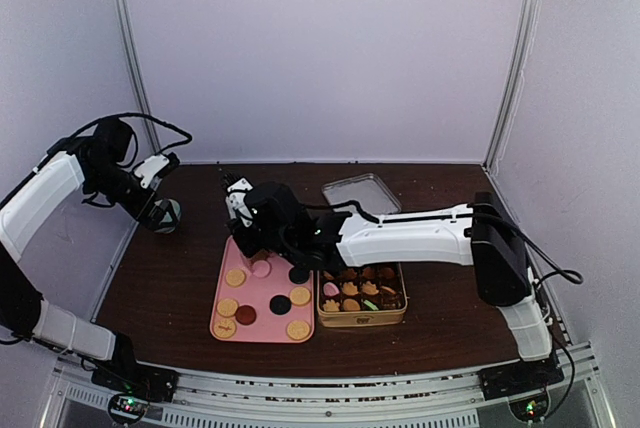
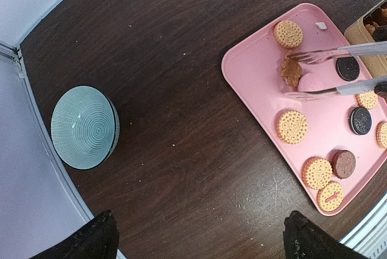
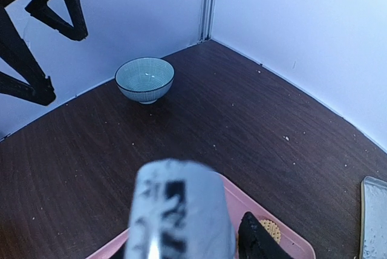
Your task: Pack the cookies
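The pink tray (image 1: 258,314) holds several cookies: round biscuits (image 2: 291,127), black sandwich cookies (image 2: 360,120), a brown one (image 2: 343,164) and a pink one. My right gripper is open above the tray, its fingers either side of a brown cookie (image 2: 290,72) and a pink one. In its own view a near, blurred grey shape hides most of the tray. The cookie tin (image 1: 362,317), right of the tray, has several filled compartments. My left gripper (image 1: 160,212) is open, high at the left, over the blue bowl (image 2: 81,127).
A silver metal lid (image 1: 360,193) lies behind the tin, at the back. Bare dark table shows left of and behind the tray. Walls stand at the sides and back. The right arm reaches across the tin.
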